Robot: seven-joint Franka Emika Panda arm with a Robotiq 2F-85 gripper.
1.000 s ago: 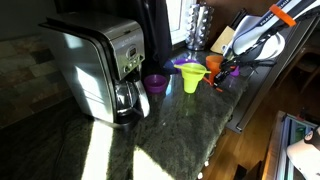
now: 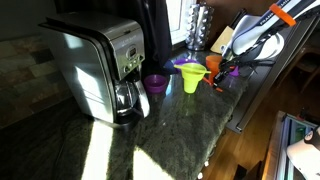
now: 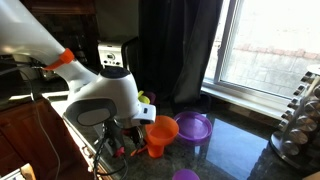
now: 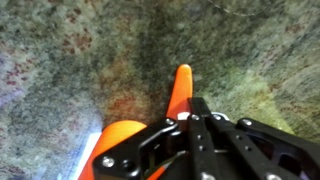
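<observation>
In the wrist view, the fingers of my gripper are shut close together, low over the dark speckled counter. An orange tapered piece [image 4: 182, 88] sticks out beside and partly behind the fingertips; whether they touch it cannot be told. Left of it, at the bottom, lies a rounded orange shape [image 4: 118, 132], partly covered by the gripper. An orange cup [image 3: 162, 130] stands just right of the white wrist in exterior view 2. The arm reaches in from the right in exterior view 1, near the same orange cup [image 2: 213, 62].
A yellow-green cup [image 2: 191, 77] and a purple bowl [image 2: 156, 83] stand left of the arm, and a coffee maker [image 2: 108, 65] further left. A purple plate [image 3: 193, 126] lies behind the orange cup. A spice rack [image 3: 296, 125] stands by the window. Front counter is clear.
</observation>
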